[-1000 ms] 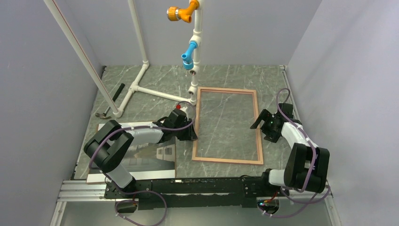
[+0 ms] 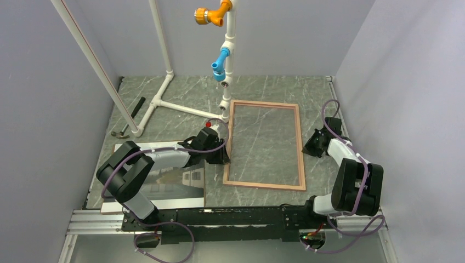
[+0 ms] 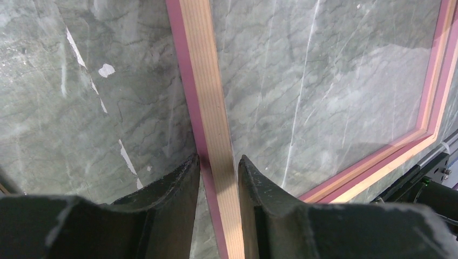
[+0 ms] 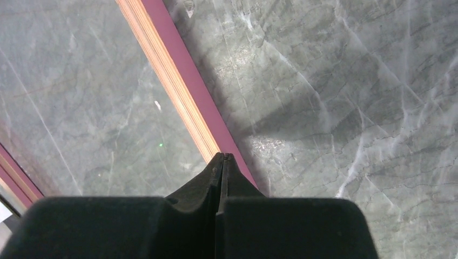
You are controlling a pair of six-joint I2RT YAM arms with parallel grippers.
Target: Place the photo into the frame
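The empty wooden frame [image 2: 265, 186] lies flat in the middle of the table, bare surface showing inside it. Partly covered by my left arm, the photo [image 2: 181, 192] rests at the front left, away from the frame. In the left wrist view my left gripper straddles the frame's left bar [image 3: 208, 81], one finger on each side and a thin gap at the right finger. My right gripper is shut with nothing between its fingers. Its tips are at the outer side of the right bar [image 4: 178, 75]; contact cannot be made out.
White pipes [image 2: 189, 110] stand behind, one reaching the frame's far left corner. A hammer [image 2: 131, 116] lies at the far left. Bare table [image 2: 321, 178] shows right of the frame, with a wall beyond it.
My right gripper has closed from wide open, and its tips have drawn back rightward from over the right bar. Its fingers missed the frame's right bar and came together with nothing between them. The frame has shifted very slightly. My left arm has barely moved.
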